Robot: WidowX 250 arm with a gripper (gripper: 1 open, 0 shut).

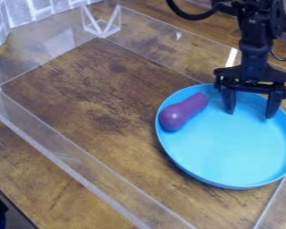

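Note:
A blue round plate [229,154] lies on the wooden surface at the right, with a purple toy eggplant [181,111] resting on its left side. My black gripper [249,106] is over the back part of the plate, to the right of the eggplant and apart from it. Its two fingers point down and are spread apart, with nothing visible between them.
Bare wood [92,98] fills the left and middle, bordered by low clear plastic walls. A clear plastic piece [101,25] stands at the back. Black cables run along the top right.

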